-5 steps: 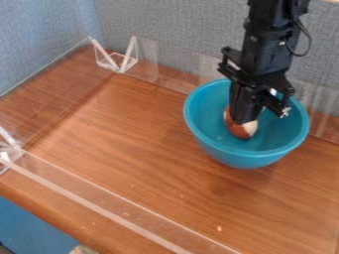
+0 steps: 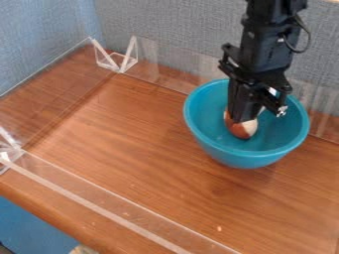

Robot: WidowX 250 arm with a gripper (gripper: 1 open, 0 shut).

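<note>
A teal bowl [image 2: 245,149] sits on the wooden table at the right. Inside it lies a small orange and white rounded object [image 2: 240,128], partly hidden by the gripper. The black arm comes down from the top, with its gripper [image 2: 243,111] low over the bowl, just above that object. Whether the fingers are shut, and whether they touch the object, is hard to make out.
The wooden table [image 2: 106,159] is bare on the left and in front. A clear plastic stand [image 2: 117,60] is at the back left, and clear panels line the back and left edges.
The gripper has shifted very slightly within the bowl's area; the bowl stays about where it was.
</note>
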